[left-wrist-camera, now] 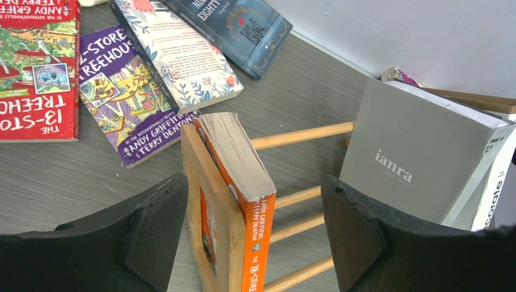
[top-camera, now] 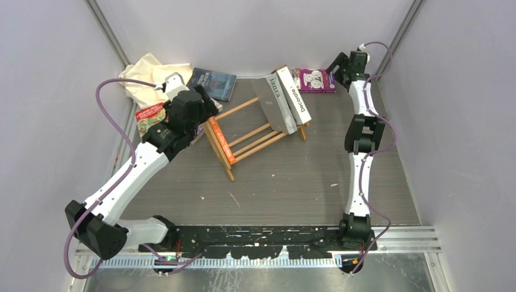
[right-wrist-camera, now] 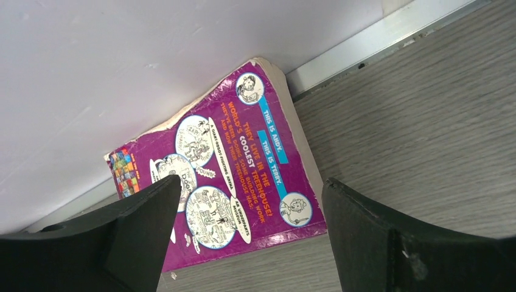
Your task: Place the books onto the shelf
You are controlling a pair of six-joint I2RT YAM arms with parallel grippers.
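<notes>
A wooden rack stands mid-table. An orange-spined book leans upright at its left end. At its other end stand a grey file and a white file. My left gripper is part open above the rack, apart from the orange-spined book, with nothing held. A purple book lies flat against the back wall. By its right end, my right gripper is open, its fingers empty. Left of the rack lie a red book, a purple-yellow book, a floral book and a dark blue book.
A cream cloth bag is heaped in the back left corner. Walls close in the back and sides. The grey floor in front of the rack is clear.
</notes>
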